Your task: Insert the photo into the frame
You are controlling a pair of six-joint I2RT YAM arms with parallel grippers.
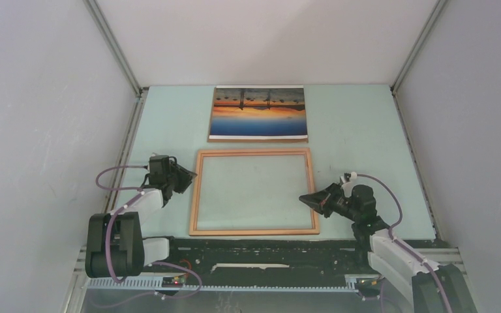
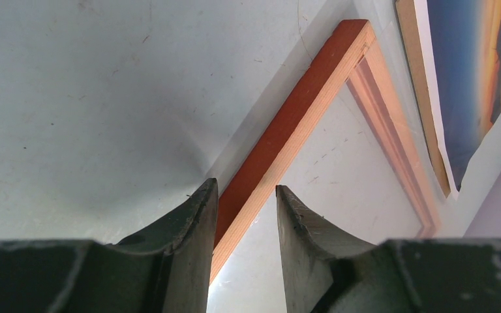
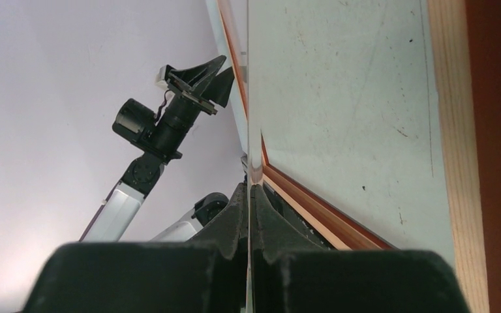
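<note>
The wooden frame [image 1: 256,152] lies flat at the table's front middle. Its left side bar [image 2: 300,107] runs between the fingers of my left gripper, which is shut on it. Behind the frame lies the photo [image 1: 258,114], a sunset print with white borders, on a brown board [image 1: 258,140]. My right gripper [image 1: 301,198] reaches over the frame's right bar, with its tips above the opening. In the right wrist view its fingertips meet on a thin clear sheet [image 3: 254,130], seen nearly edge-on; where the sheet's other edges lie is hard to see.
Grey-white walls [image 1: 39,98] stand on both sides and behind. The pale green tabletop [image 1: 359,117] is bare to the right of the photo and at the back left. A dark strip [image 1: 313,261] runs along the front below the frame.
</note>
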